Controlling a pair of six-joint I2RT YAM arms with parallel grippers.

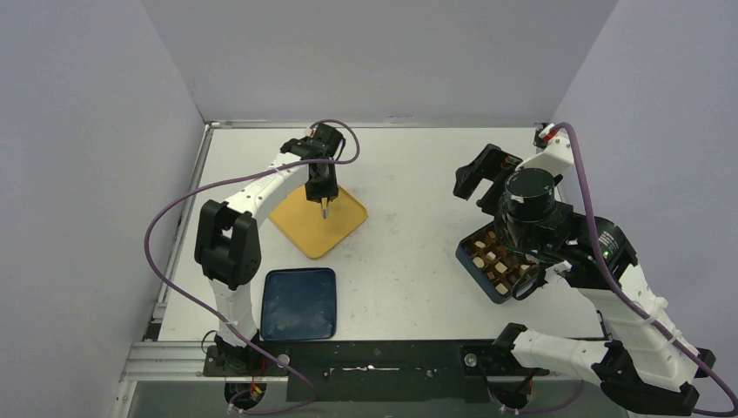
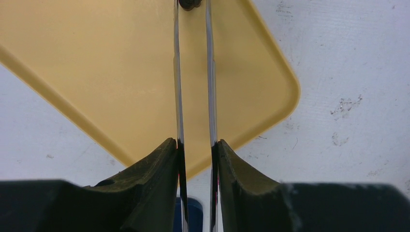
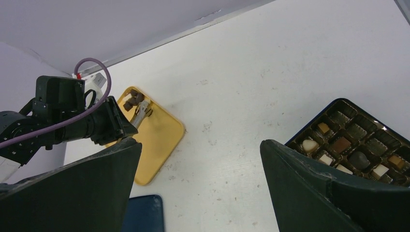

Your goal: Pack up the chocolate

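My left gripper is low over the yellow tray. In the left wrist view its long fingers are closed on a dark brown chocolate at the top edge, mostly cropped. The right wrist view shows brown chocolates in the yellow tray's far part. My right gripper stands open above the right side, nothing between its fingers. The black compartment box holds white and brown chocolates in several cells, with some cells looking empty.
A dark blue tray lies in front of the yellow one, with nothing in it. The middle and back of the white table are clear.
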